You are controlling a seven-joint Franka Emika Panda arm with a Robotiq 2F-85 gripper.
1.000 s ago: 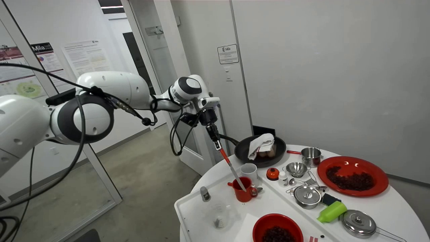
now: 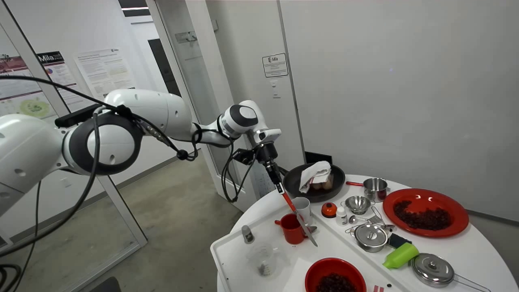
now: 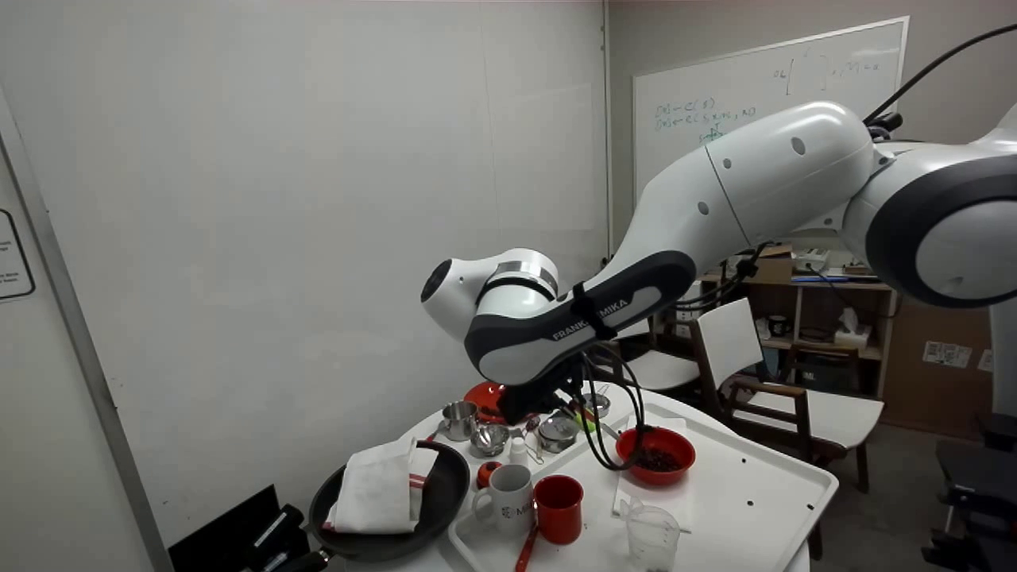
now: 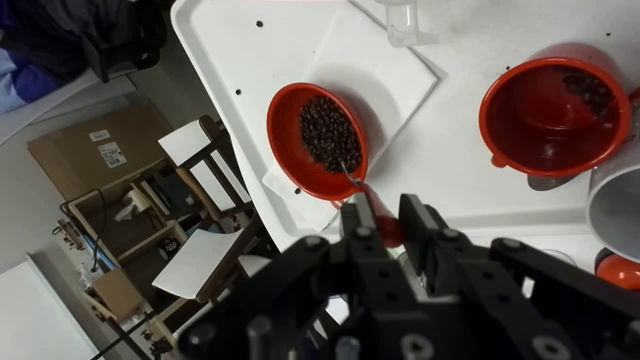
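My gripper (image 2: 279, 189) is shut on the red handle (image 2: 288, 201) of a long utensil, whose metal end (image 2: 310, 238) points down over the tray. In the wrist view, the red handle (image 4: 390, 231) sits between my fingers and its thin metal part overlaps the near rim of a red bowl (image 4: 288, 157) of dark beans. Exterior view 1 shows the metal end to the right of a red mug (image 2: 292, 229) and short of the red bowl (image 2: 314, 272). A few beans lie in the red mug (image 4: 531, 129). The utensil's tip shape is unclear.
A white mug (image 3: 510, 496) stands beside the red mug, and a clear measuring cup (image 3: 654, 534) is on the tray. Past the tray are a pan (image 2: 311, 194) with a cloth, small metal pots, a green bottle (image 2: 401, 255) and a red plate (image 2: 460, 214) of beans.
In exterior view 1 my arm and gripper have moved right and slightly down. The utensil's metal end has gone from over the red mug to its right side, still held.
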